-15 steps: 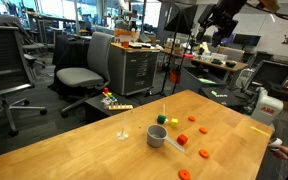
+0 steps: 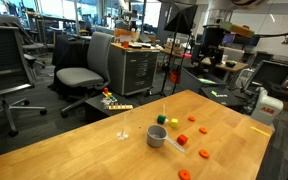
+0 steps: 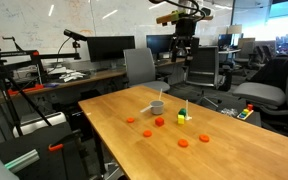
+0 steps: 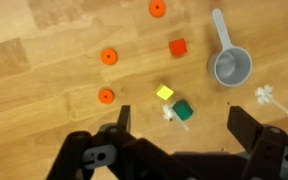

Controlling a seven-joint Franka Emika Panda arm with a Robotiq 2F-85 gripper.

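Note:
High above the wooden table, my gripper stands open, its dark fingers (image 4: pixel 246 127) far apart with nothing held between them. Below it in the wrist view lie a yellow block (image 4: pixel 164 92) and a green block (image 4: pixel 183 110), close together. Further up that view are a red block (image 4: pixel 177 47) and a grey pot (image 4: pixel 230 67) with a long handle. In exterior view 1 the pot (image 2: pixel 156 135) stands upright near the red block (image 2: pixel 182 139). Orange discs (image 4: pixel 109 56) lie flat to one side of the blocks.
Small white flower-like pieces (image 4: pixel 264 95) lie by the pot and the green block. The table's near left part (image 2: pixel 54 155) is bare in exterior view 1. Office chairs (image 2: pixel 81 75) stand beyond the table edge.
In exterior view 1 the arm has swung left, and its gripper end has come somewhat lower in the picture. Pot, blocks and discs have stayed where they were.

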